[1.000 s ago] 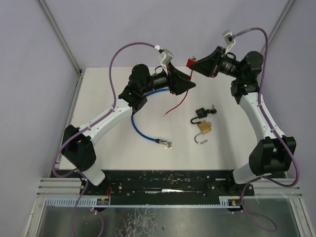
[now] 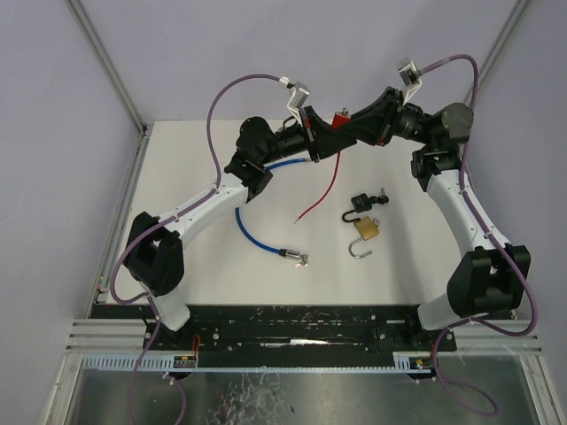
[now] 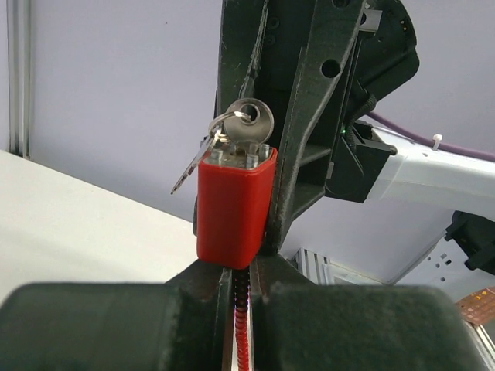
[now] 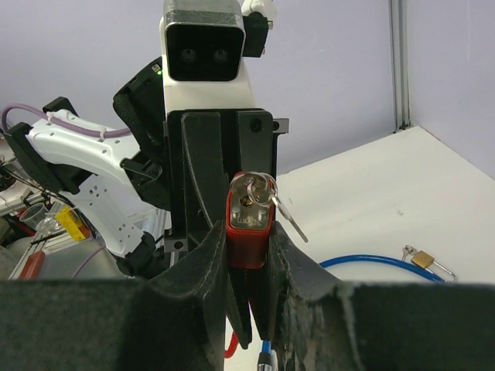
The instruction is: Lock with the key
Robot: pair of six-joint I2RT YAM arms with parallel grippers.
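A red padlock body with silver keys on top hangs from my right gripper, which is shut on it, as the right wrist view (image 4: 247,236) also shows. Its red cable (image 2: 326,190) dangles below and trails over the white table. My left gripper is shut just beneath the red body, at the red cable, which runs down between its fingers. In the top view both grippers meet near the back middle, with the red lock between them.
A blue cable lock (image 2: 257,243) lies in a loop at left. A black padlock (image 2: 363,203) and brass padlock (image 2: 367,227) lie at right. The table's left and front areas are mostly clear.
My left gripper has moved right and up to meet the red lock under my right gripper. The right gripper and red lock have shifted slightly.
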